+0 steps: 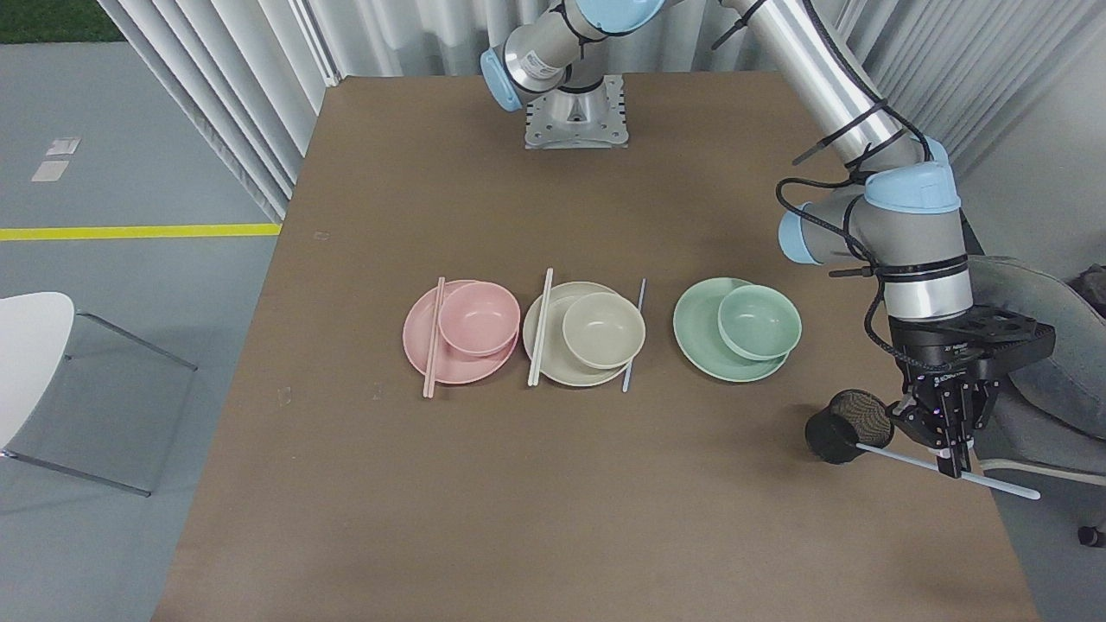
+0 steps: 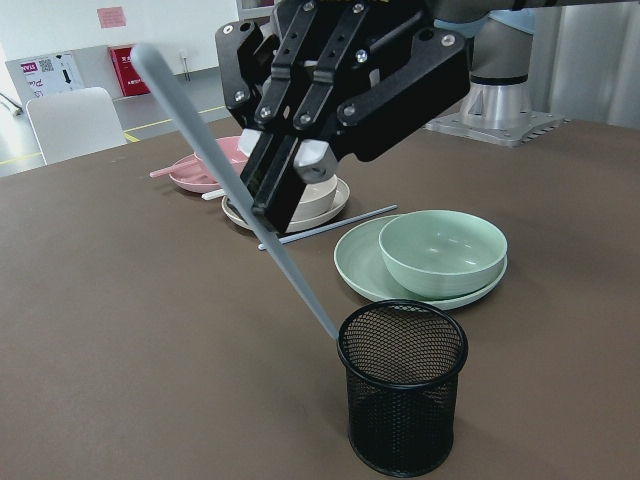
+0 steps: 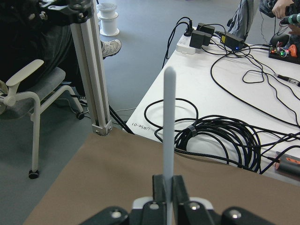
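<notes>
My gripper [image 1: 950,461] is shut on a pale blue-grey chopstick [image 2: 184,115] [image 3: 169,112], held above the table's right side, its lower end by the rim of a black mesh pen cup [image 1: 837,434] [image 2: 400,400]. Left of the cup are a green plate [image 1: 702,337] with a green bowl [image 1: 759,321], a cream plate [image 1: 565,368] with bowl [image 1: 602,330] and white chopsticks [image 1: 541,326], and a pink plate [image 1: 417,332] with bowl [image 1: 479,318] and pink chopsticks [image 1: 435,337]. Another blue-grey chopstick [image 1: 633,335] lies beside the cream plate.
The brown tabletop [image 1: 518,498] is clear at the front and back middle. A robot base [image 1: 575,130] stands at the back. The wrist view shows a white table [image 3: 234,93] with coiled cables and an upright metal post [image 3: 91,75] beyond the brown table's edge.
</notes>
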